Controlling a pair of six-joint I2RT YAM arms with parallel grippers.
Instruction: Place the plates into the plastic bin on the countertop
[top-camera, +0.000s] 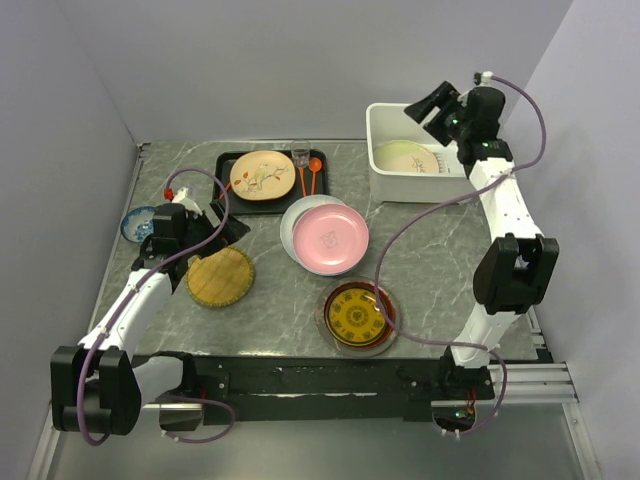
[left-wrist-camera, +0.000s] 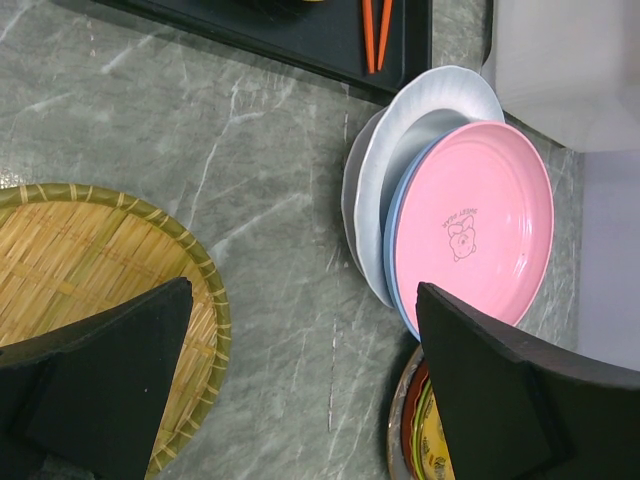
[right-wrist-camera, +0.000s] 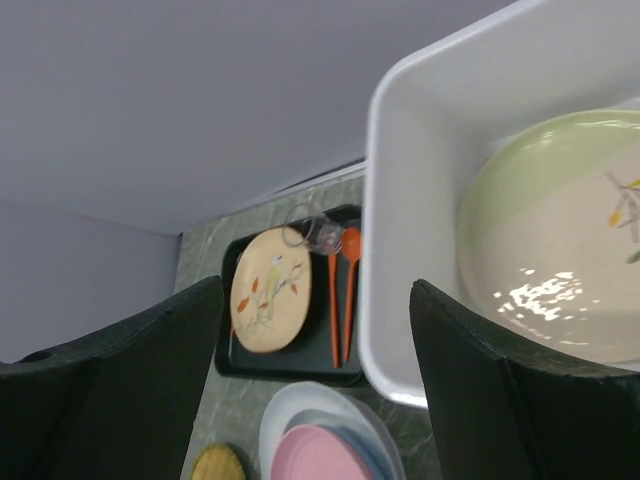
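In the top view the white plastic bin (top-camera: 385, 187) stands at the back right. A pale plate (top-camera: 405, 157) with a painted twig lies inside it. Above the bin my right gripper (top-camera: 428, 110) is open and empty. A pink plate (top-camera: 330, 238) sits over a blue and a white plate (top-camera: 290, 218) mid-counter. In front, a yellow patterned plate (top-camera: 355, 314) rests on larger dishes. A cream bird plate (top-camera: 262, 175) is on the black tray (top-camera: 290, 205). My left gripper (top-camera: 232, 222), open with nothing between its fingers, hangs near the woven mat (top-camera: 220, 276).
An orange spoon (top-camera: 315, 170) and a clear glass (top-camera: 300, 154) share the tray. A blue-rimmed dish (top-camera: 137, 224) is partly behind the left arm. Bare counter (top-camera: 435, 265) lies before the bin, with the right arm's purple cable crossing over it.
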